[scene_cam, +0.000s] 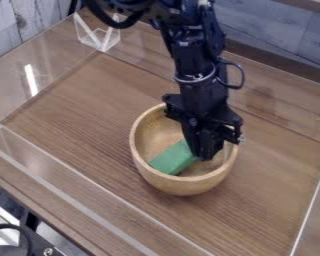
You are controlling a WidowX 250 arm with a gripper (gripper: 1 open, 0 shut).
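My dark gripper (200,134) reaches down from the top of the view into a tan round bowl (184,181) on the wooden table. A green block (171,160) lies tilted in the bowl, its upper end under the gripper's fingers, which hide that part. Whether the fingers are closed on the block cannot be made out.
The wooden table (69,130) is mostly clear around the bowl. A clear plastic holder (93,30) stands at the back left by the wall. A dark cable shows at the lower left corner.
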